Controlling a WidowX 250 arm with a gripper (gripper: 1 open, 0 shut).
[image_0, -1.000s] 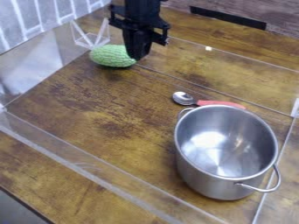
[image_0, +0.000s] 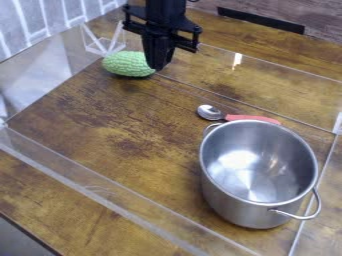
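My black gripper (image_0: 160, 60) is at the top centre, shut, just right of and slightly above a green knobbly vegetable-like object (image_0: 127, 64) lying at the back left. Whether it touches that object is hard to tell. A spoon (image_0: 251, 119) with a red handle lies right of centre. A steel pot (image_0: 257, 200) with two handles stands at the front right, empty.
Clear plastic walls border the wooden work surface (image_0: 107, 140). Its middle and left front are free. A pale fabric or railing is beyond the back left corner.
The objects have not visibly moved.
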